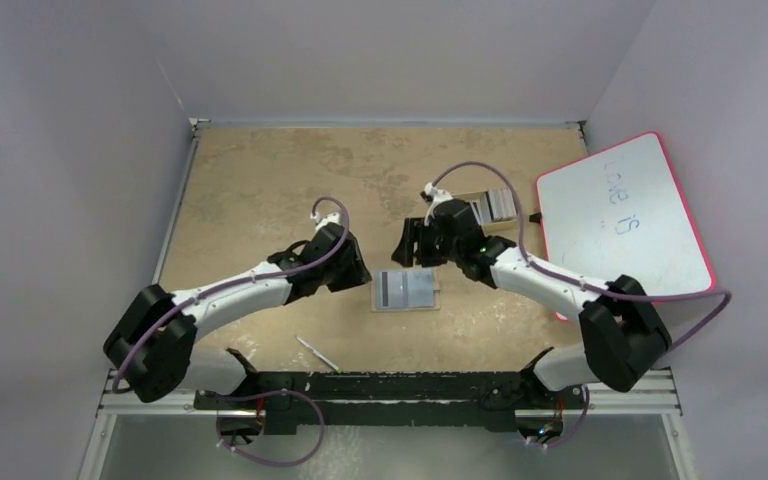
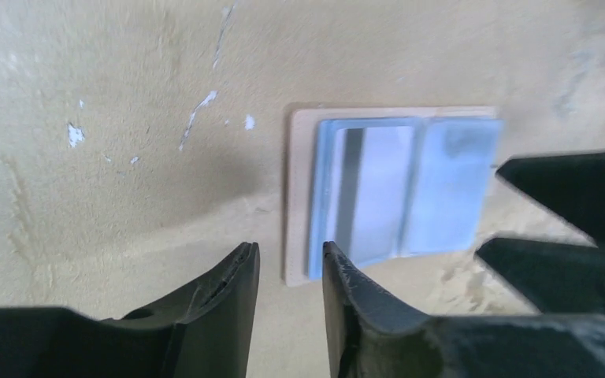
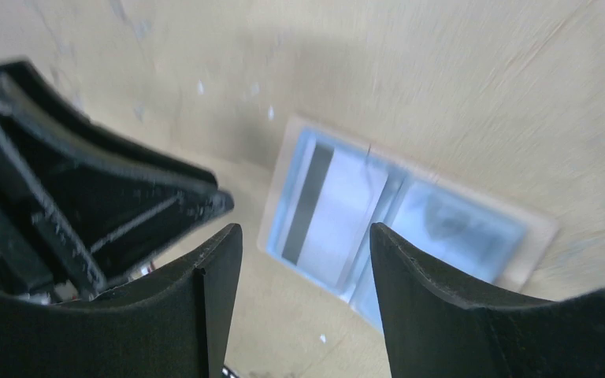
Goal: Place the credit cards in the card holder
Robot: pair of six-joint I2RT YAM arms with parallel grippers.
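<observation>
The card holder (image 1: 419,289), a flat board with two blue pockets, lies at the front middle, one white card with a dark stripe (image 2: 372,189) in its left pocket. My left gripper is raised just left of the holder, fingertips part open with nothing seen between them. My right gripper hangs over and behind the holder, open and empty. A box of more cards (image 1: 500,204) stands at the back right, partly hidden behind the right arm.
A whiteboard (image 1: 620,250) fills the right side. A white pen (image 1: 316,353) lies near the front edge. The back and left of the table are otherwise clear.
</observation>
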